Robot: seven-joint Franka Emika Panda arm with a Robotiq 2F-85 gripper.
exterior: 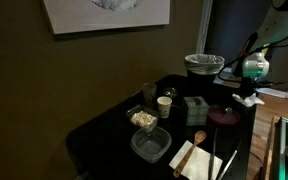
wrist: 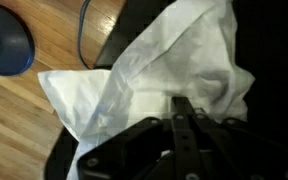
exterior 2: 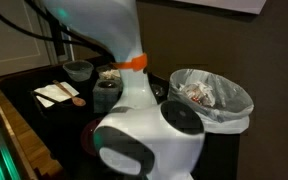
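Observation:
A crumpled white cloth or tissue point(wrist: 149, 75) fills the middle of the wrist view, lying partly over the dark table's edge with wooden floor beyond. My gripper is directly over it, fingers together; whether any fold is pinched between them cannot be made out. In exterior view 1 the same white cloth point(exterior: 248, 99) lies at the right end of the table, below my gripper point(exterior: 246, 84). The arm hides the cloth and fingertips in exterior view 2.
A bin with a clear liner point(exterior 2: 216, 100) stands by the wall, some crumpled material inside. Across the table are a dark red plate point(exterior: 223, 115), a grey box point(exterior: 196, 110), a white cup point(exterior: 164, 105), a plastic tub point(exterior: 151, 144), a wooden spoon point(exterior: 190, 152) and white paper point(exterior: 199, 161).

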